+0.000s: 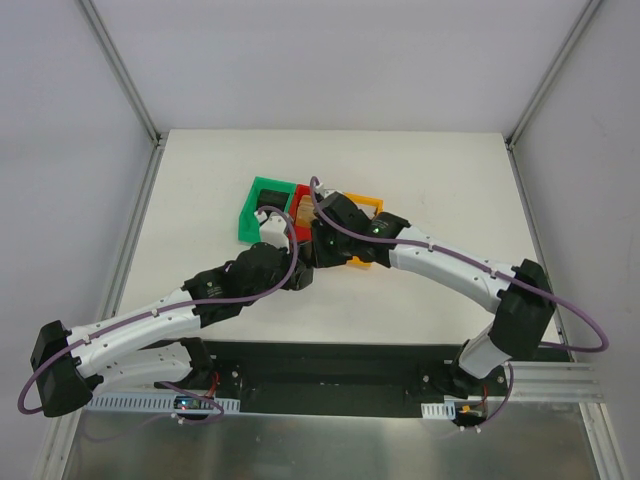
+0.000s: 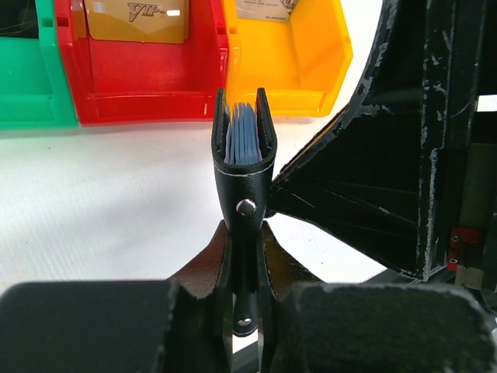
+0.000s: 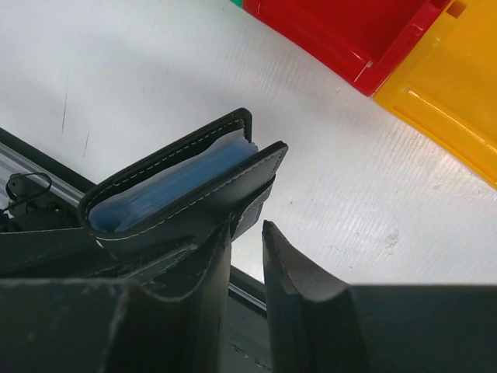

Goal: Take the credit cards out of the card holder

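Observation:
The black card holder (image 2: 245, 183) stands upright with its mouth up, and my left gripper is shut on its lower part. Bluish clear sleeves fill the holder's mouth; in the right wrist view the card holder (image 3: 186, 183) shows its stitched edges. My right gripper is open, a narrow gap between its fingertips. One of its fingers lies against or very near the holder's outer face, where a small flap (image 3: 252, 211) stands out. Whether a card edge is there, I cannot tell.
Behind the holder stand a green bin (image 2: 27, 85), a red bin (image 2: 155, 109) with a gold card (image 2: 138, 19) in it, and a yellow bin (image 2: 287, 70) with another card (image 2: 264, 8). The white table (image 1: 420, 300) is clear at the front right. Both arms are close together.

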